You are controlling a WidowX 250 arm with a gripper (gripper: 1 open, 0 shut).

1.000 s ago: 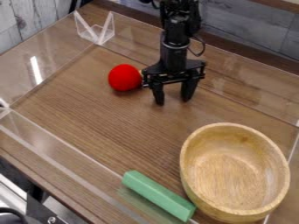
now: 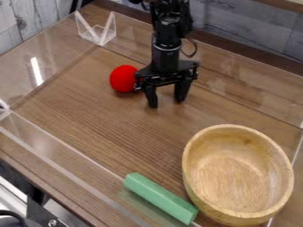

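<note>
My black gripper (image 2: pixel 165 85) hangs low over the upper middle of the wooden table, its fingers pointing down. A red round object (image 2: pixel 124 78) sits just left of it, partly behind the near side of the gripper. The fingers are open, and nothing is between them.
A large tan bowl (image 2: pixel 236 174) fills the lower right. A green bar (image 2: pixel 159 197) lies at the front edge. A clear wire-like or plastic item (image 2: pixel 97 28) is at the back left. The table's middle and left are otherwise clear.
My gripper has shifted slightly left and toward the front, closer to the red object.
</note>
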